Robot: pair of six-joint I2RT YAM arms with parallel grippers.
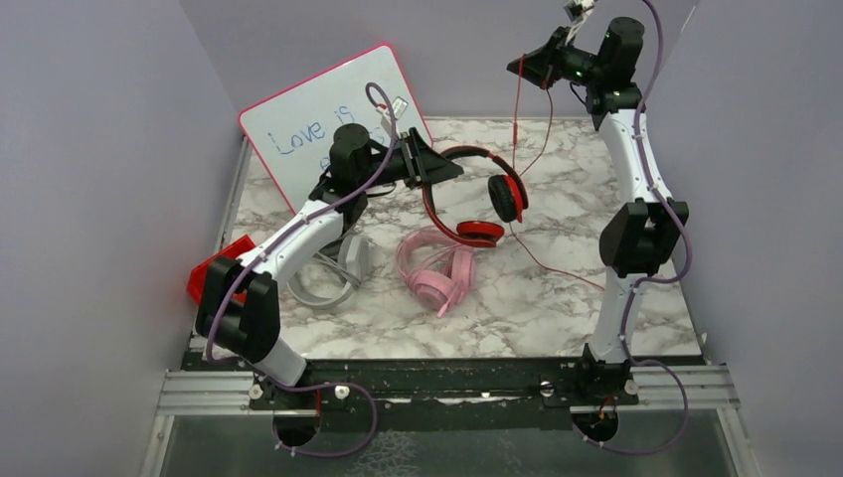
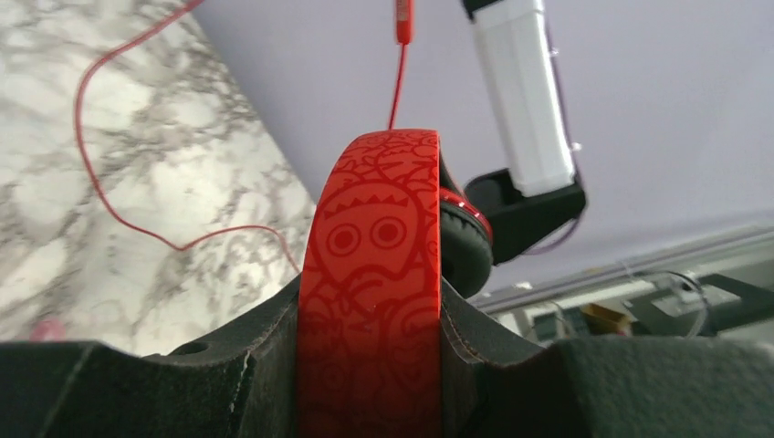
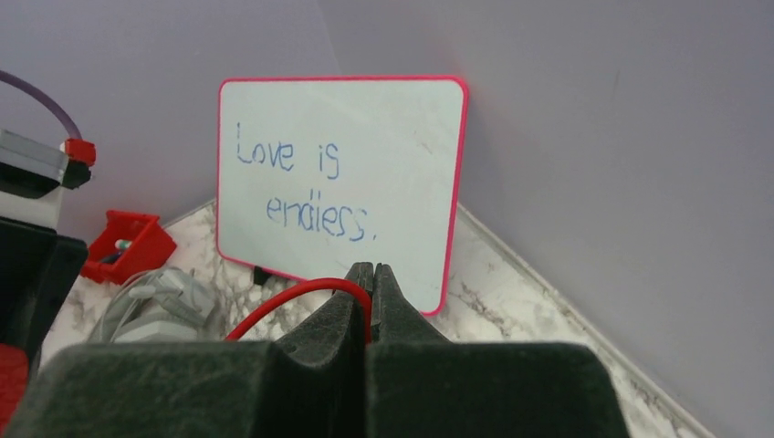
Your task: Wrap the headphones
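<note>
My left gripper (image 1: 427, 167) is shut on the headband of the red-and-black headphones (image 1: 505, 199), which hang above the table; in the left wrist view the patterned red band (image 2: 370, 274) fills the space between its fingers. My right gripper (image 1: 522, 68) is high at the back right, shut on the thin red cable (image 3: 301, 286); this cable drops from it toward the headphones and runs on across the marble to the right. The inline piece (image 2: 403, 18) of the cable hangs taut above the earcup.
Pink headphones (image 1: 437, 283) and grey headphones (image 1: 318, 293) lie on the marble table (image 1: 557, 318), each with cable across it. A whiteboard (image 1: 313, 109) stands at the back left, a red bin (image 1: 204, 268) at the left edge. The right of the table is mostly clear.
</note>
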